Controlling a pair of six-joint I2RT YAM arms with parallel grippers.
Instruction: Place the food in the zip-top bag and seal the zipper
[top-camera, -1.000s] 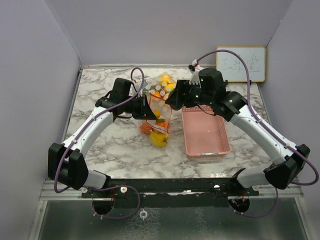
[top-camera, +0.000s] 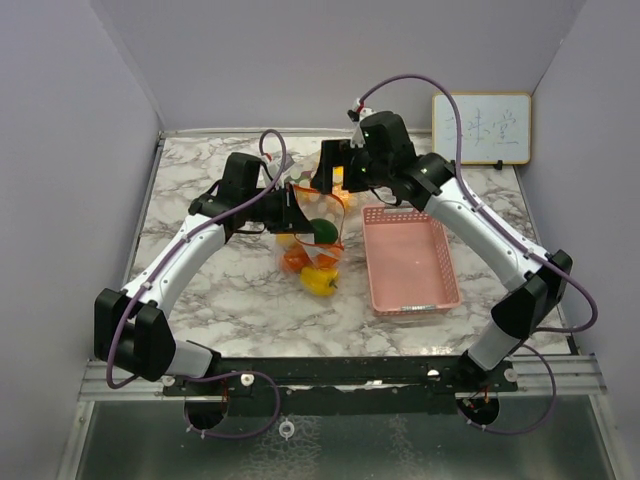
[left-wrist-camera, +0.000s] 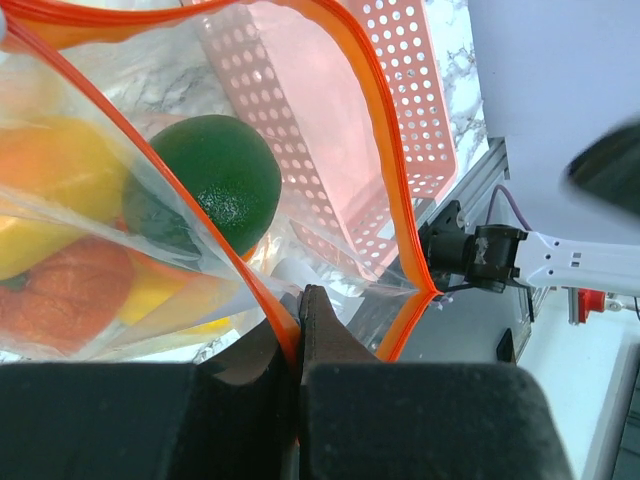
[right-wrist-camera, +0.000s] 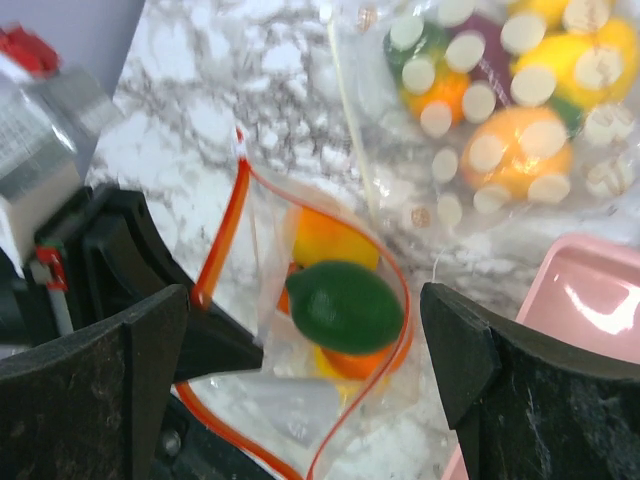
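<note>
The open zip bag (top-camera: 305, 265) with orange zipper holds a green round item (left-wrist-camera: 210, 175), yellow peppers and orange-red food (left-wrist-camera: 70, 300). My left gripper (top-camera: 293, 225) is shut on the bag's rim at the zipper. My right gripper (top-camera: 330, 160) stands open above the bag, nothing between its fingers; in the right wrist view the green item lies inside the bag below it.
An empty pink basket (top-camera: 410, 260) sits right of the bag. Another clear dotted bag of food (right-wrist-camera: 515, 150) lies behind. A whiteboard (top-camera: 481, 125) is at the back right. The marble counter is clear at left.
My right gripper came from the right carrying the green item, let it go into the bag, and has moved open toward the back. The left gripper has barely moved.
</note>
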